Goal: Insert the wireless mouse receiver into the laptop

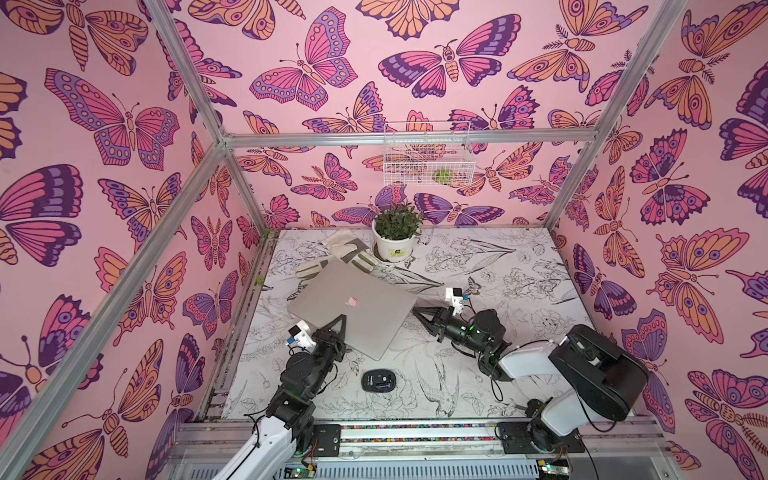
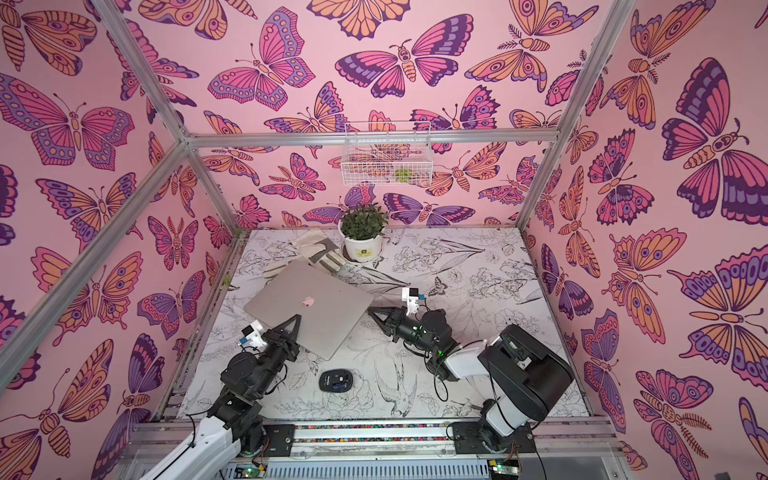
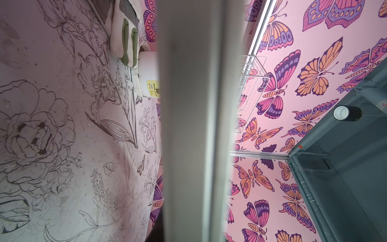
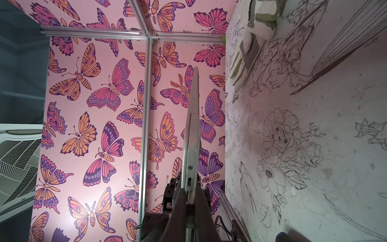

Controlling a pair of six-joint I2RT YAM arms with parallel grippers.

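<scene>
The closed silver laptop (image 1: 336, 300) hangs clear of the table, its lid facing the top cameras. My left gripper (image 1: 342, 321) is shut on its near left edge. In the left wrist view, the laptop (image 3: 193, 121) stands edge-on through the middle and hides most of that gripper. My right gripper (image 1: 417, 311) is at the laptop's right corner. The right wrist view has its fingertips (image 4: 182, 197) shut right by the port side of the laptop (image 4: 191, 149). No receiver can be made out there. A black mouse (image 1: 378, 380) lies underside up in front of the laptop.
Behind the laptop are a pair of work gloves (image 1: 352, 248) and a white potted plant (image 1: 394, 240). A wire basket (image 1: 428, 172) hangs on the back wall. The table's right side is largely bare.
</scene>
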